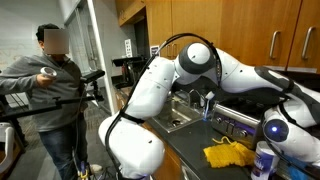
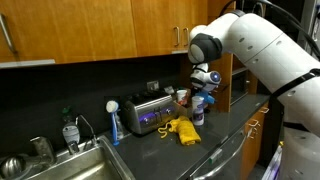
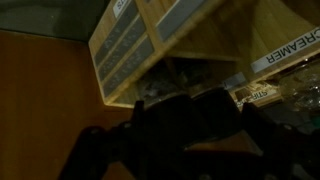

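Near the right end of the counter, my gripper (image 2: 205,96) is low behind a white canister with a purple band (image 2: 198,108). In exterior view 1 the same canister (image 1: 264,160) stands at the lower right, in front of the white wrist. The wrist view is dark: my gripper looks open, and nothing shows clearly between its fingers. Beyond it is a wooden organizer (image 3: 125,50) with dark label panels and a "CREAMER" label (image 3: 288,50). From outside, the arm partly hides the fingers.
A yellow cloth (image 1: 229,153) lies crumpled on the dark counter (image 2: 140,152). A toaster (image 2: 152,110) stands against the wall, with the sink (image 2: 75,160) to its left. Wooden cabinets (image 1: 235,30) hang above. A person (image 1: 55,90) stands at the left, away from the counter.
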